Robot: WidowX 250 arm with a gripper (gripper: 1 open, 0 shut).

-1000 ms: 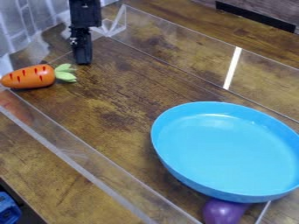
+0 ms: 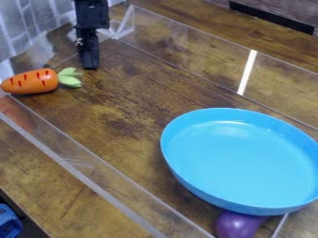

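Observation:
My black gripper (image 2: 88, 51) hangs at the top left over the wooden table, its fingers low near the surface and shut, with nothing visible between them. An orange toy carrot (image 2: 33, 81) with green leaves lies just below and left of it, apart from the fingers. A large blue plate (image 2: 236, 158) fills the lower right. A purple toy vegetable (image 2: 239, 225), partly hidden, lies at the plate's near edge.
Clear plastic edging runs round the work area, with a white strip (image 2: 247, 72) at the right. A blue object (image 2: 6, 223) shows at the lower left corner. The middle of the table (image 2: 137, 121) is bare.

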